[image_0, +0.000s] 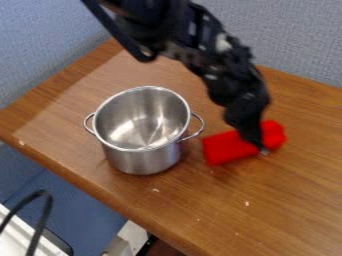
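A steel pot (142, 128) with two wire handles stands on the wooden table. Just right of it lies a red oblong object (227, 146), its near end close to the pot's handle. My gripper (254, 138) is down at the red object's right part, blurred, so whether anything is between its fingers is unclear.
Bare wood (261, 215) fills the front right, and the back left of the table is clear. The table's left edge drops to a blue floor area with a white item and a dark cable at bottom left. A grey wall runs behind.
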